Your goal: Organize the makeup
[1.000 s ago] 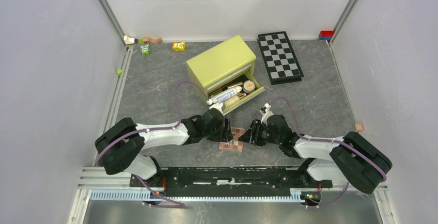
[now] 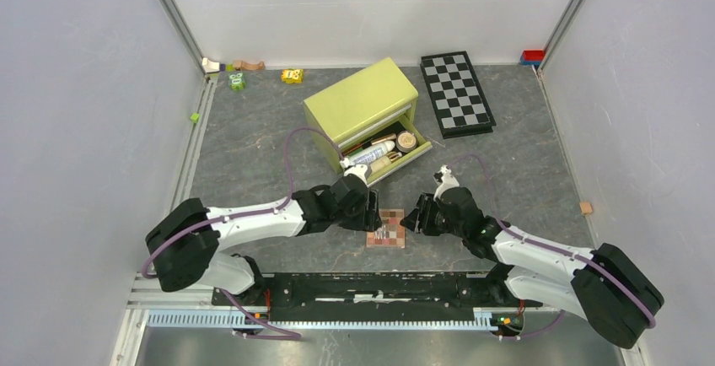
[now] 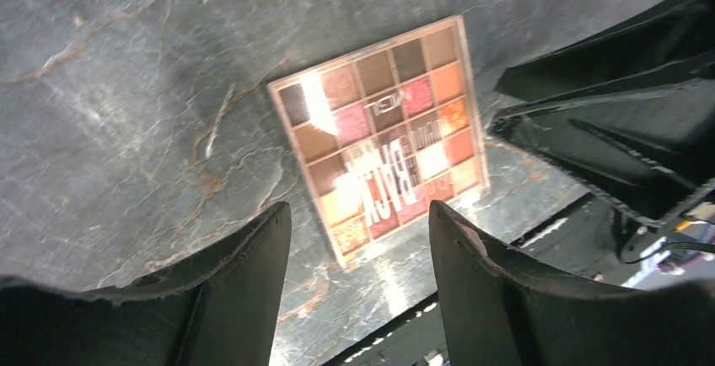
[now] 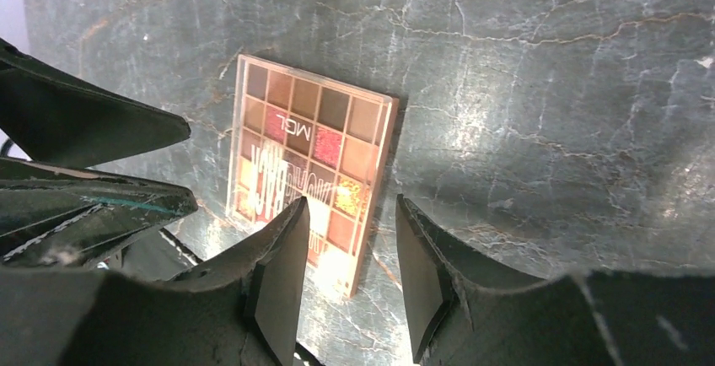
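A square eyeshadow palette (image 2: 385,228) with a clear lid and a grid of pans lies flat on the grey table, below the green cabinet (image 2: 358,96). The cabinet's lower drawer is out, holding a white tube (image 2: 371,151), a round compact (image 2: 405,141) and brushes. My left gripper (image 2: 372,214) hangs at the palette's left side; in the left wrist view the palette (image 3: 377,130) lies beyond its fingertips. My right gripper (image 2: 415,221) is at the palette's right; the palette (image 4: 312,155) shows beside its fingertips. Whether either gripper holds anything is unclear from these views.
A checkerboard (image 2: 457,94) lies at the back right. Small toys (image 2: 292,75) and blocks line the back left. A wooden block (image 2: 586,207) sits by the right wall. The table is mostly free to the left of the cabinet.
The palette has shifted slightly right and sits straighter than about a second ago. Both arms have moved a little, and more of the palette shows between the grippers.
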